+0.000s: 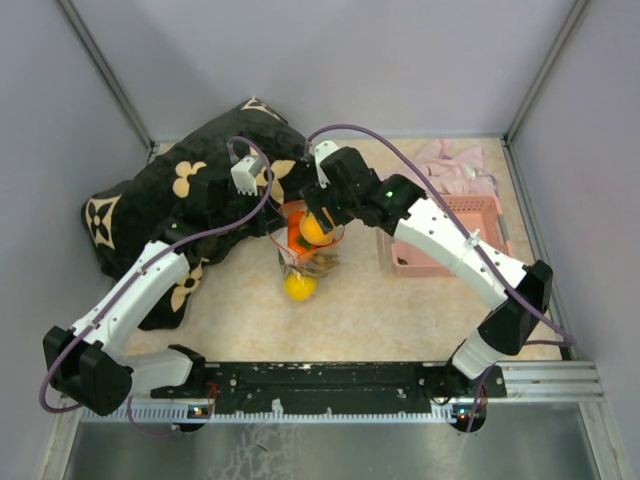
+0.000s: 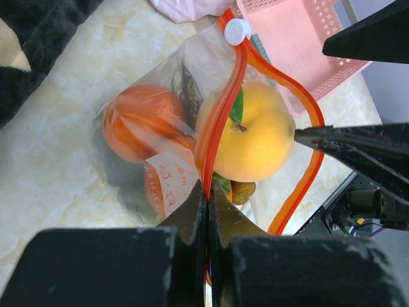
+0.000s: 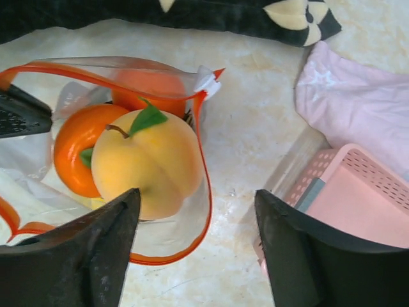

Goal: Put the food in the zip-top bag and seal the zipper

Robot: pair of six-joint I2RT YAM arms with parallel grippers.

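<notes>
The zip top bag point(image 2: 160, 179), with an orange-red zipper edge, holds a peach point(image 2: 252, 137), orange fruits point(image 3: 77, 153) and other food; a yellow fruit point(image 1: 300, 285) shows at its lower end in the top view. My left gripper is shut at the bag's zipper rim, the thin edge running between its fingers. My right gripper stands open above the bag's mouth beside the peach, nothing between its fingers; its fingers also show at right in the left wrist view.
A pink basket point(image 3: 354, 198) stands right of the bag, with a pink cloth point(image 3: 339, 96) behind it. A dark floral cushion point(image 1: 150, 200) lies at back left. The front middle of the table is clear.
</notes>
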